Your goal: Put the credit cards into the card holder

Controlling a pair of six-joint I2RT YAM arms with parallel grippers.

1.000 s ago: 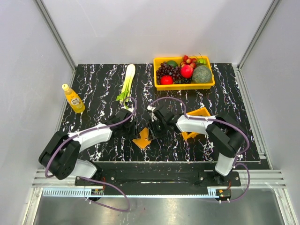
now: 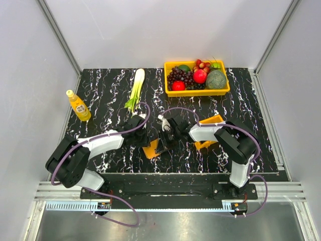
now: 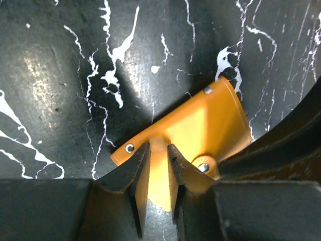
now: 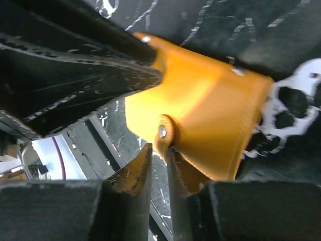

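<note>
The orange card holder (image 2: 150, 150) lies on the black marble table between my two grippers. In the left wrist view my left gripper is over the holder (image 3: 200, 123), fingertips close together at its upper edge beside a snap stud; whether anything is between them is unclear. In the right wrist view my right gripper has its fingertips close together at the holder's snap tab (image 4: 163, 130); whether they grip it is unclear. No credit cards can be made out.
A yellow fruit basket (image 2: 169, 91) stands at the back, an orange tray (image 2: 215, 118) behind the right arm, a yellow bottle (image 2: 80, 108) at far left and celery (image 2: 135, 88) behind the left gripper.
Both grippers have shifted only slightly over the card holder, the right one a little to the left since about a second ago.
</note>
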